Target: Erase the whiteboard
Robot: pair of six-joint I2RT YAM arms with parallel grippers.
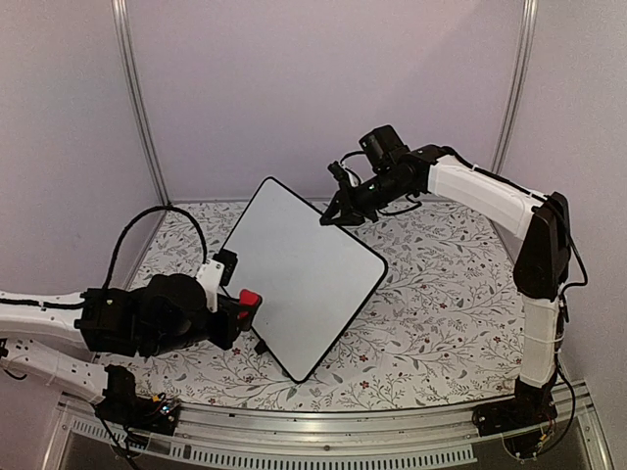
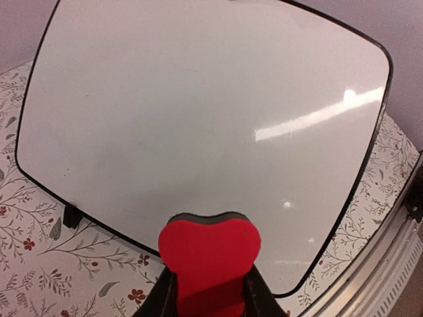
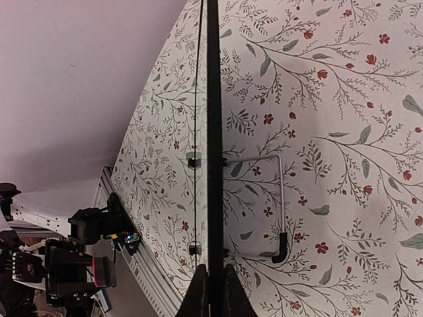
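The whiteboard [image 1: 304,274] stands tilted on the patterned table; its face looks clean in the left wrist view [image 2: 198,119], apart from glare. My right gripper [image 1: 328,213] is shut on its upper right edge, which runs as a dark strip [image 3: 214,165] up the right wrist view. My left gripper [image 1: 235,313] is shut on a red eraser [image 2: 208,257] with a dark felt layer, held in front of the board's lower left part.
A thin metal stand [image 3: 283,198] is behind the board. The table [image 1: 441,304] is clear to the right. Pale walls and a metal front rail bound the space.
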